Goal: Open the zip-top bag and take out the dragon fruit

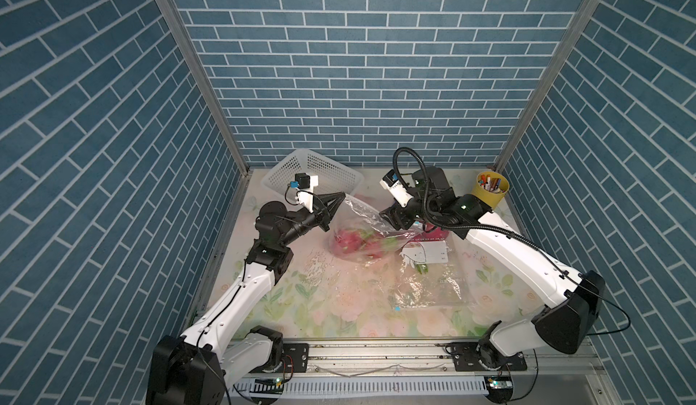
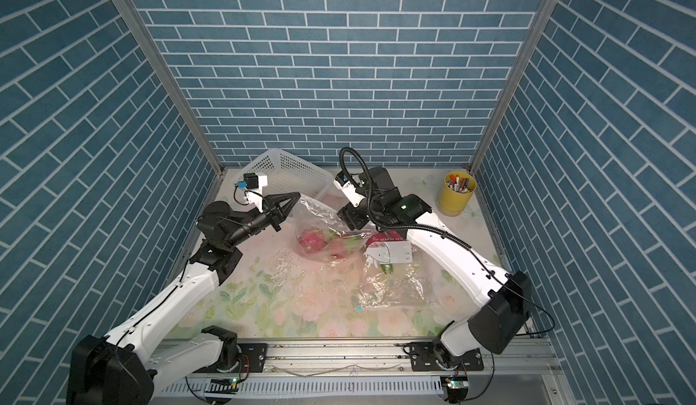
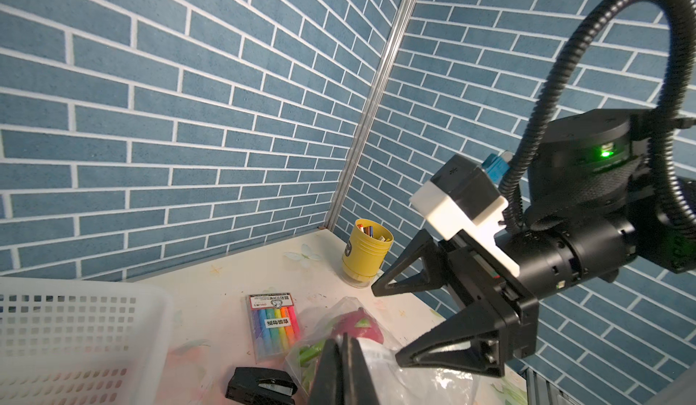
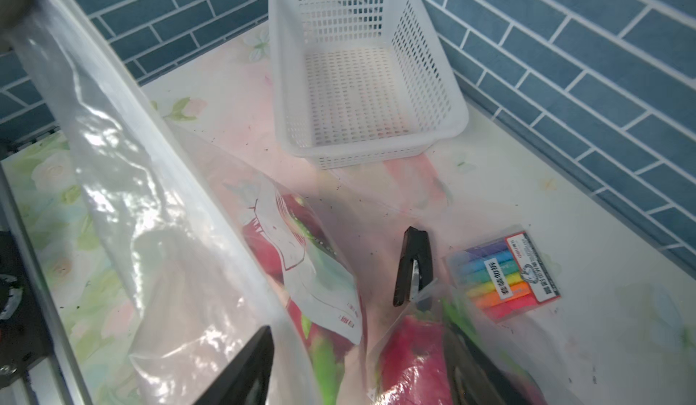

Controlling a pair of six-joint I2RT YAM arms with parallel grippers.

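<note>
A clear zip top bag [image 1: 366, 220] with pink-and-green dragon fruit [image 1: 350, 240] inside is stretched up toward my left gripper. That gripper [image 1: 342, 196] is shut, with the bag's thin upper corner at its tips. Over the bag's right part, my right gripper stands open; in the right wrist view its dark fingers [image 4: 246, 365] flank the bag's film [image 4: 188, 274]. A second clear bag [image 1: 435, 289] lies flat to the right, with a white label [image 1: 425, 252] and another dragon fruit [image 4: 413, 354]. Whether film touches the right fingers is hard to tell.
An empty white basket [image 4: 369, 93] stands at the back left. A pack of coloured markers [image 4: 500, 274] and a black stapler-like object [image 4: 413, 267] lie behind the bags. A yellow pen cup [image 1: 491, 187] is at the back right. The front left table is clear.
</note>
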